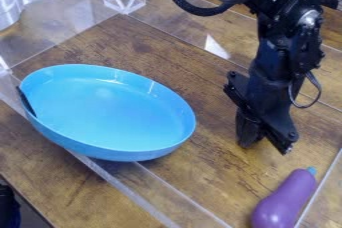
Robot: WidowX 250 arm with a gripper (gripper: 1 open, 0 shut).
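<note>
My black gripper [249, 130] hangs low over the wooden surface at the right, its fingers shut, with nothing visible between them. A blue oval dish [110, 107] lies to its left, apart from it. A purple toy eggplant [285, 200] lies below the gripper at the bottom right, not touching it.
Clear plastic edges [124, 0] run along the back and around the dish. The wooden surface [127, 47] is clear behind the dish, and white fabric shows at the top left corner.
</note>
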